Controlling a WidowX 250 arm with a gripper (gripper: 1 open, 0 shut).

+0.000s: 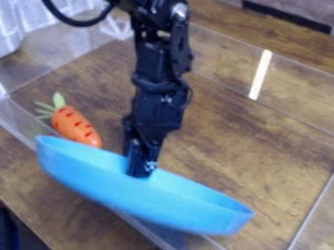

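Observation:
A blue oblong dish or pan point(170, 200) is tilted up in the foreground, near the clear front wall. The black gripper point(141, 161) reaches down to its far rim and touches it; its fingers are blurred and partly hidden, so whether it grips the rim I cannot tell. An orange toy carrot point(76, 125) with green leaves lies on the wooden floor to the left of the gripper, behind the dish.
Clear low walls edge the wooden floor point(235, 137), which is bare to the right and behind. A white cloth point(26, 24) is at the back left.

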